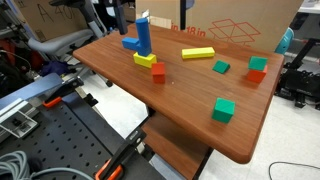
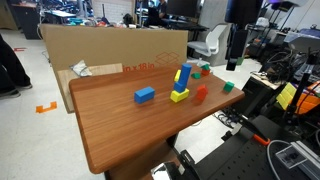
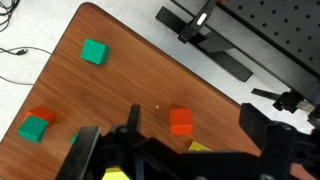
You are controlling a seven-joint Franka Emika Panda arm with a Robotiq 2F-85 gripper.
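My gripper stands open above the table, its fingers [image 3: 133, 118] far apart with nothing held. Its fingertips also hang at the top of exterior view 1 and at the upper right of exterior view 2. An orange block [image 1: 158, 73] lies on the table; in the wrist view it appears between the fingers, well below them. Near it, a tall blue block [image 1: 143, 37] stands upright at a yellow block [image 1: 145, 58]. A second blue block [image 2: 144, 95] lies apart. Toward the other end are a green block [image 1: 223, 110] and a green block on a red one [image 1: 257, 69].
A long yellow block [image 1: 198, 53] and a flat-looking green block [image 1: 221, 67] lie toward the cardboard panel [image 2: 130, 48] along the back. The wooden table [image 2: 105, 125] has broad bare room at its left in exterior view 2.
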